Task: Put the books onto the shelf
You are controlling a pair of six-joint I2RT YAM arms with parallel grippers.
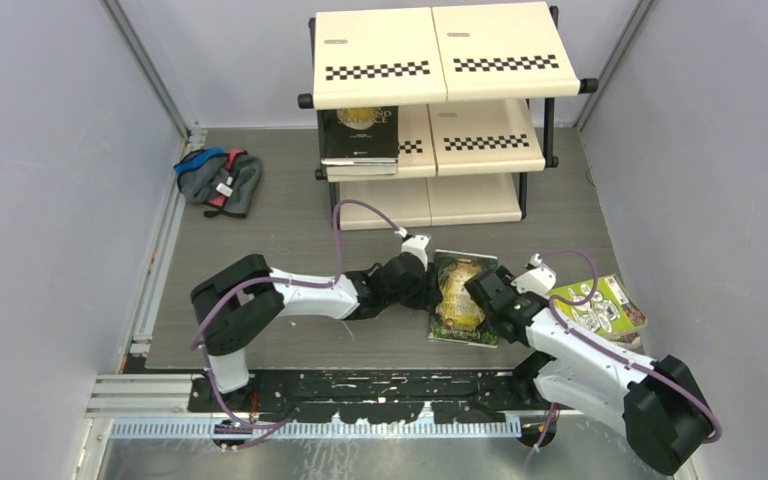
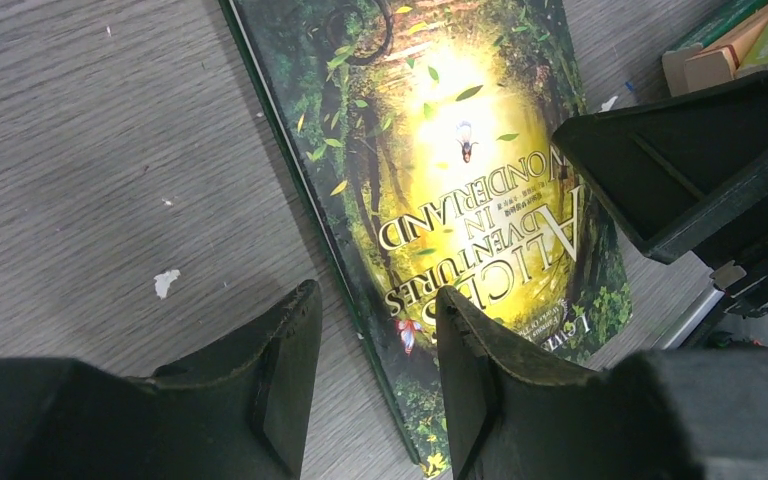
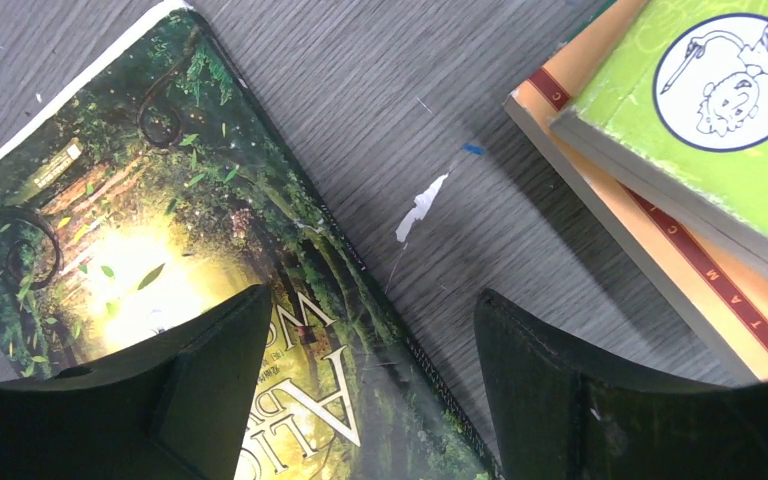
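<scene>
The green Alice in Wonderland book (image 1: 463, 290) lies flat on the floor between my two arms. At its left edge is my left gripper, open; in the left wrist view its fingers straddle that edge, one over bare floor and one over the cover (image 2: 440, 150). My right gripper stands open over the book's right edge, one finger above the cover and the other above the floor. Nothing shows gripped in either. A light-green book (image 1: 605, 308) lies on another book at the far right, and black books (image 1: 362, 135) lie on the shelf's middle level.
A cream shelf rack (image 1: 475, 200) with three levels stands at the back; its middle level's right part and its bottom level are clear. A grey bag (image 1: 220, 182) lies at the back left. Open floor stretches between the bag and the left arm.
</scene>
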